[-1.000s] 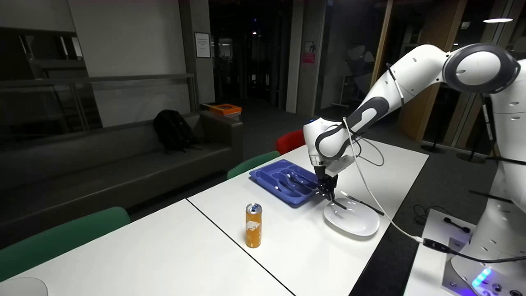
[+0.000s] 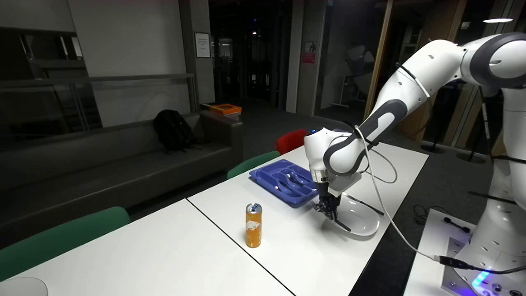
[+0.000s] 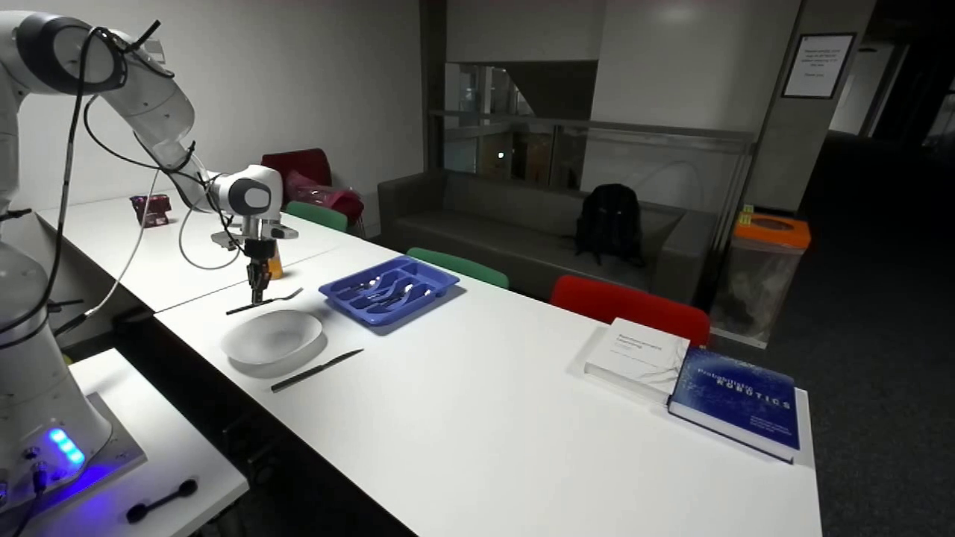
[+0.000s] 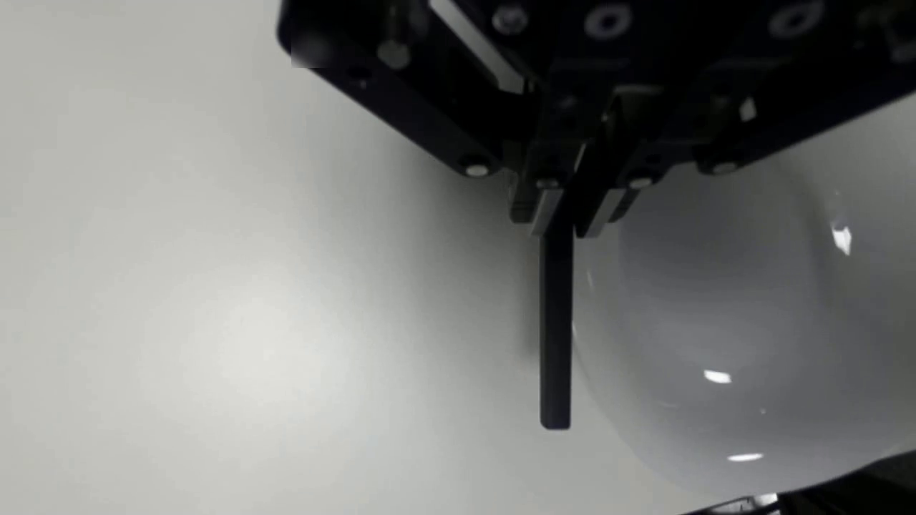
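Observation:
My gripper (image 2: 332, 216) is shut on a fork, low over the white table, its fingers around the black handle (image 4: 556, 343). In exterior view 2 the fork (image 3: 284, 296) shows its metal tines pointing toward the tray. A white plate (image 2: 362, 221) lies beside the fork, on the right in the wrist view, where its rim (image 4: 601, 399) runs close to the handle. Whether the fork touches the table cannot be told. On the plate's other side rests a black-handled knife (image 3: 315, 371). Behind stands a blue cutlery tray (image 3: 389, 291) with several pieces of cutlery inside.
An orange can (image 2: 254, 225) stands upright near the table seam. Two books (image 3: 637, 356) lie at the table's far end in exterior view 2. Open tabletop (image 3: 501, 394) stretches between the knife and the books.
The gripper has carried the fork away from the tray side, toward the can side of the plate. The handle, earlier over the plate's rim, now sits at its left edge in exterior view 1.

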